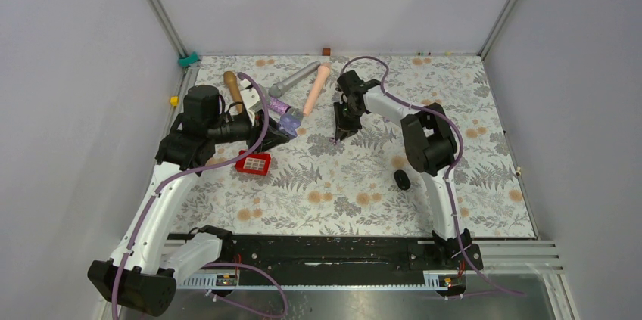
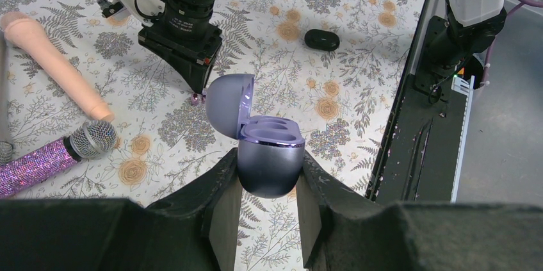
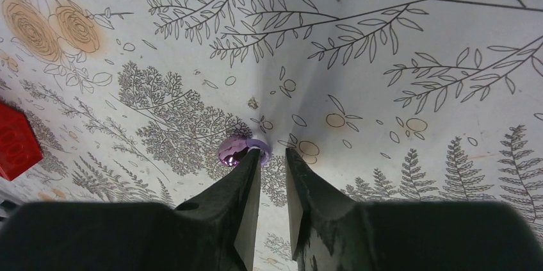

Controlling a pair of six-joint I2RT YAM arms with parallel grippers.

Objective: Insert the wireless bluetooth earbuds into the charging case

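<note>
A purple charging case (image 2: 271,167) is pinched by my left gripper (image 1: 285,137), its rounded lid (image 2: 225,106) swung open and the slotted inside facing up. It is held above the table at the left. One shiny purple earbud (image 3: 233,152) lies on the tablecloth, a small dot in the top view. Over it hovers my right gripper, pointing down with a narrow gap between its fingers. The left-hand finger (image 3: 248,188) overlaps the earbud's lilac edge in the right wrist view; nothing sits in the gap. The second earbud is hidden in the top view now.
Microphones (image 2: 95,138), a peach-coloured rod (image 1: 317,88) and a wooden-toned handle (image 1: 232,87) lie at the back left. A red block (image 1: 253,163) rests below the left gripper, and a black oval object (image 1: 402,179) to the right. The front middle is clear.
</note>
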